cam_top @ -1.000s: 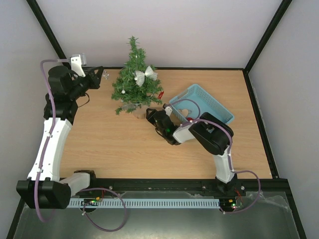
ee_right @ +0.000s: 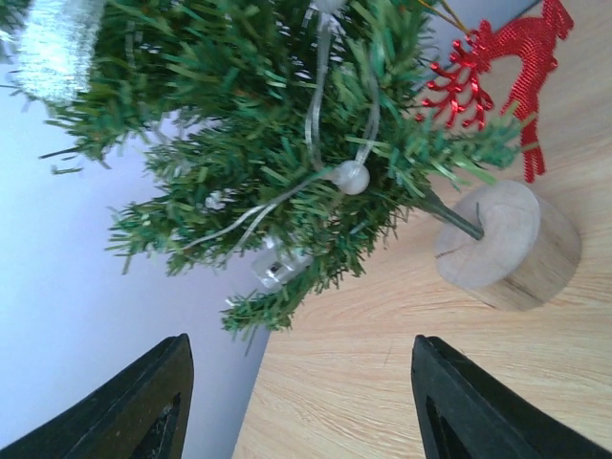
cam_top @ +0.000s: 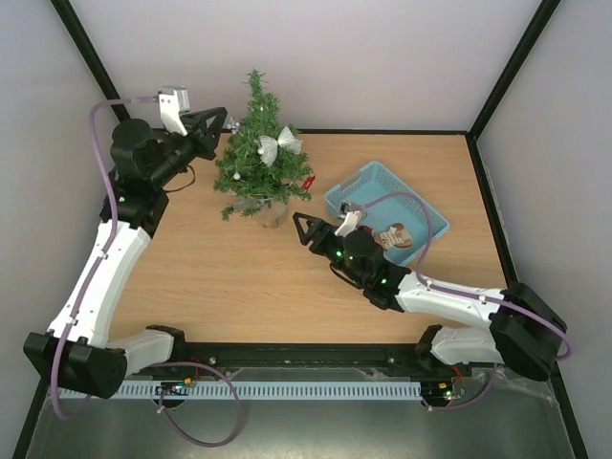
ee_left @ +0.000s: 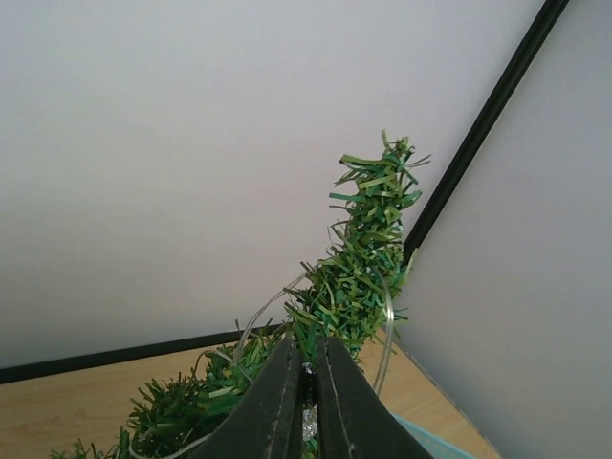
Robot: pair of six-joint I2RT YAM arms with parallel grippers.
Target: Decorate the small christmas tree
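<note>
The small green tree (cam_top: 256,182) stands at the back of the table on a wooden base (ee_right: 512,244), with a silver-white bow (cam_top: 280,145) and a red reindeer (ee_right: 531,72) on it. My left gripper (cam_top: 226,117) is at the tree's upper left, its fingers closed together; a small glittery silver ornament (ee_left: 309,423) shows at them, close to the branches. In front of the tree, to its right, my right gripper has its fingers spread, with nothing between them.
A light blue basket (cam_top: 435,215) sits right of the tree, partly behind the right arm, with a brown-and-white ornament (cam_top: 393,236) in it. A wire with small white bulbs (ee_right: 352,178) runs through the branches. The table's left front (cam_top: 210,296) is bare.
The left gripper has moved right toward the tree with the silver ornament. The right arm has swung outward, its gripper shifting slightly right. The tree has not moved.
</note>
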